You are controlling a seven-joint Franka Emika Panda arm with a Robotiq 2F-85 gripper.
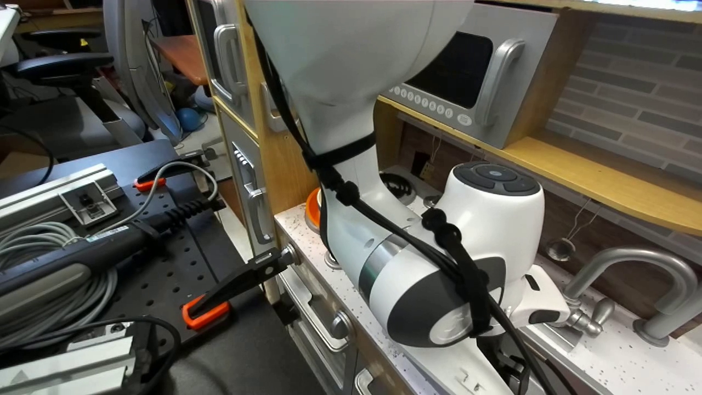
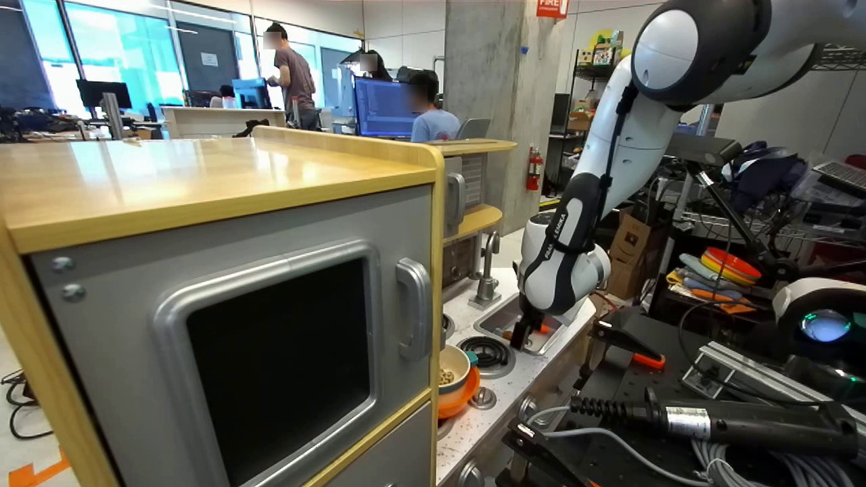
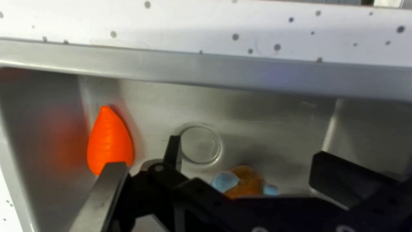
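My gripper is open over a metal sink basin (image 3: 270, 116). Its dark fingers stand wide apart. Low between them in the wrist view shows a small brown and light-blue soft-looking object (image 3: 244, 181), partly covered by the gripper's body; nothing shows it being held. A bright orange, teardrop-shaped object (image 3: 110, 141) rests at the left of the basin, outside the left finger. Exterior view 2 has the gripper (image 2: 523, 331) pointing down at the sink (image 2: 552, 339). The arm blocks the gripper in exterior view 1.
A faucet (image 2: 487, 276) rises behind the sink. Beside the stove burner (image 2: 487, 354) are a bowl (image 2: 454, 369) and an orange dish (image 2: 459, 399). A shelf (image 1: 592, 178) with a toy microwave (image 1: 460, 72) overhangs the counter's back.
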